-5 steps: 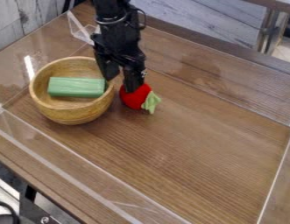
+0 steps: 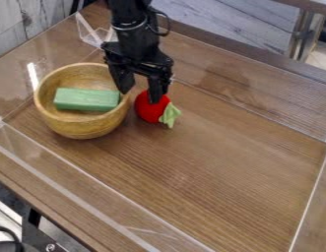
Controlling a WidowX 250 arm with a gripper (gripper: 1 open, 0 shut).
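Observation:
My black gripper (image 2: 139, 83) hangs at the upper middle, open, over a red object with a pale green top (image 2: 155, 110), which looks like a strawberry toy and lies on the wooden table (image 2: 225, 172). Its fingers come down around the bowl's right rim, one on the bowl's side and one by the red object. Left of it sits a wooden bowl (image 2: 80, 127) holding a green block (image 2: 84, 99).
The table is clear to the right and in front. A pale wall (image 2: 24, 25) stands at the back left, and a white ledge (image 2: 300, 8) at the top right. A dark cable lies at the bottom left.
The gripper has shifted slightly to the right, and its fingers now sit wider apart. The bowl and red object look nearly unmoved.

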